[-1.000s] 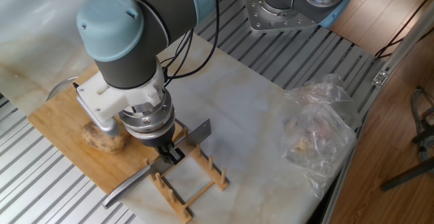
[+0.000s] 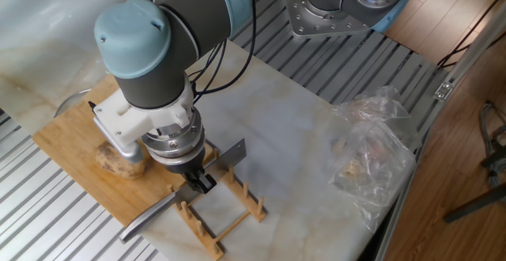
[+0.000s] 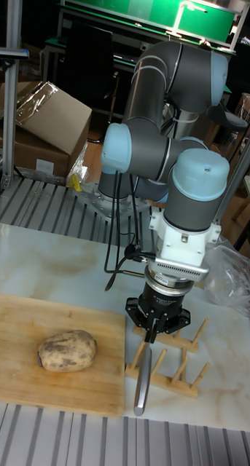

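Observation:
A knife with a wide metal blade [image 2: 232, 156] and a silver handle [image 2: 149, 216] lies across a wooden peg rack [image 2: 251, 207]. My gripper [image 2: 204, 184] points down at the knife, its dark fingertips close to the blade near the handle. In the other view the gripper [image 3: 151, 336] is just above the handle [image 3: 142, 381], which points toward the camera. Its fingers look near each other, but whether they clamp the knife cannot be made out. The gripper body hides part of the blade.
A potato [image 2: 121, 160] rests on the wooden cutting board [image 3: 94, 388] beside the rack. A clear plastic bag [image 2: 371, 162] with something inside lies on the marbled table top [image 2: 292, 150]. Bare table separates the rack from the bag.
My arm and gripper have shifted slightly to the right and down in the exterior view. The knife, rack and potato look unmoved.

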